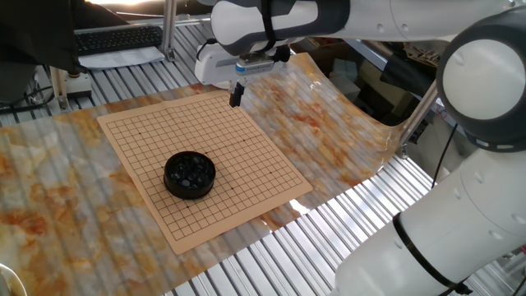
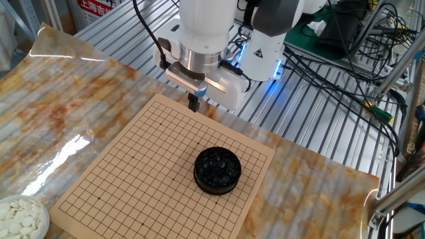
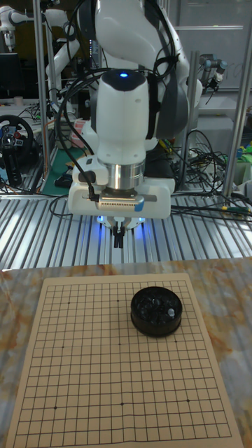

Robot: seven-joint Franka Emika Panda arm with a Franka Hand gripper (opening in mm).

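Note:
A round black bowl (image 1: 190, 175) filled with black stones (image 2: 216, 167) stands on a tan grid board (image 2: 133, 172). In the third exterior view the bowl sits toward the board's far right part. My gripper (image 3: 118, 237) hangs above and beyond the board's far edge, pointing down, apart from the bowl. Its dark fingers (image 1: 236, 94) are close together, and no object shows between them.
A white bowl of white stones (image 2: 22, 218) stands left of the board, partly cut off. The marbled mat (image 1: 57, 197) around the board is mostly bare. Metal slats (image 3: 45, 239) lie beyond it, with cables (image 2: 345, 86) to one side.

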